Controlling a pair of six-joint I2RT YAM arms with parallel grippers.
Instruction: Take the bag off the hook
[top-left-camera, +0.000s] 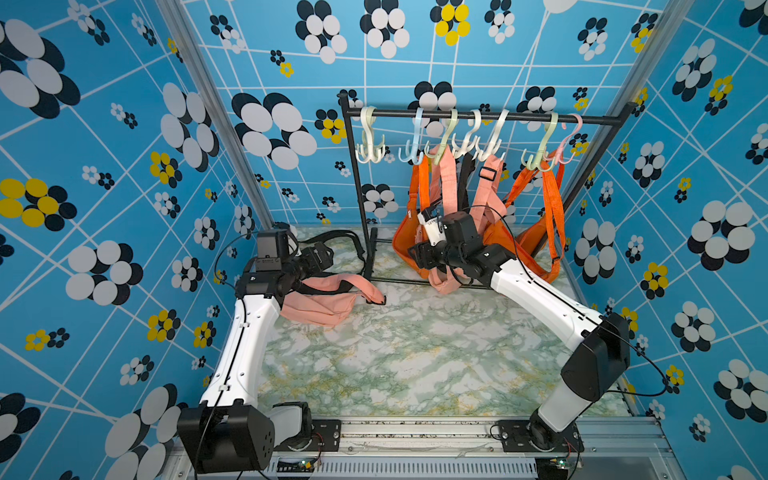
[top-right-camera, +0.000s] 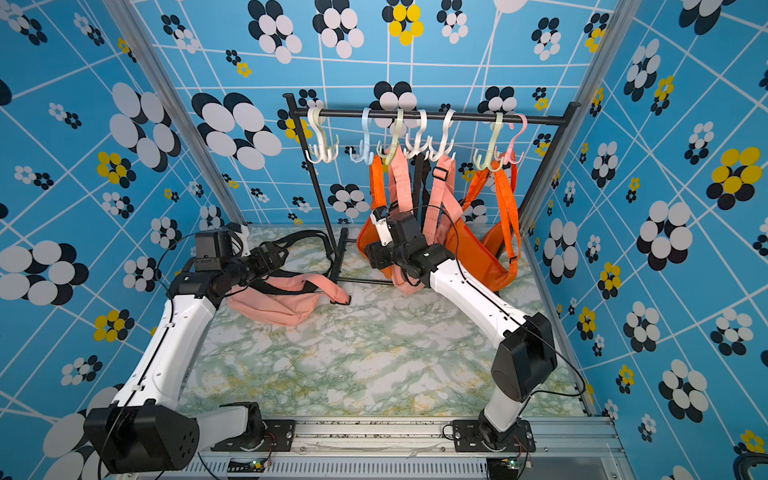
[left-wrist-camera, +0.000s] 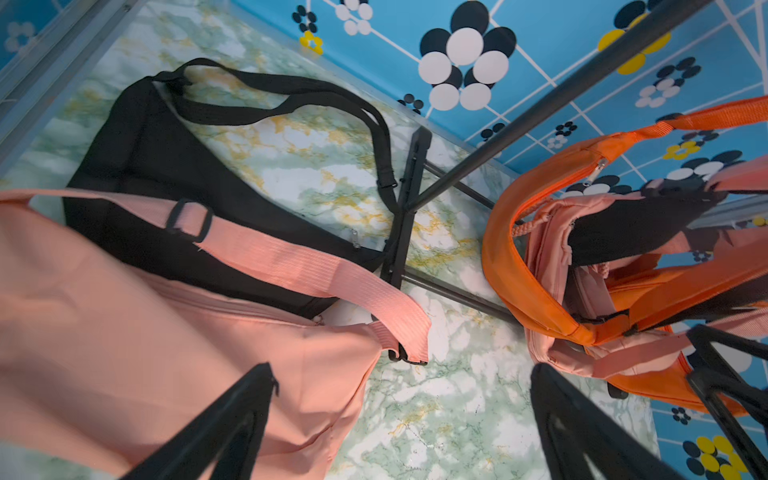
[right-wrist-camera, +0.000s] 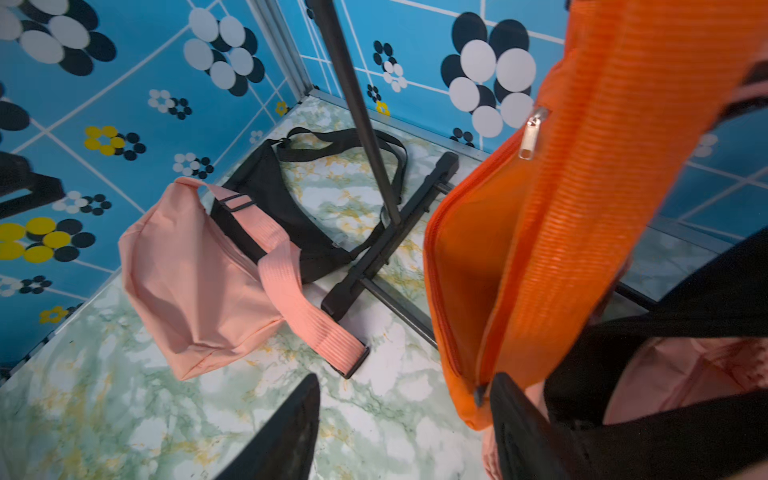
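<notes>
Orange bags (top-left-camera: 516, 252) (right-wrist-camera: 528, 264) and pink straps (top-left-camera: 485, 192) hang from hooks on the black rail (top-right-camera: 472, 120). A pink bag (left-wrist-camera: 184, 344) and a black bag (left-wrist-camera: 160, 168) lie on the marble floor at the left. My left gripper (top-left-camera: 318, 257) stands open above these two, nothing between its fingers. My right gripper (top-right-camera: 377, 256) is open at the front of the hanging bags, an orange one close beyond its fingers in the right wrist view.
Several pastel hooks (top-left-camera: 369, 144) hang along the rail. The rack's foot (right-wrist-camera: 352, 280) is beside the lying bags. The front of the floor (top-left-camera: 424, 352) is clear, and patterned walls close in the sides and back.
</notes>
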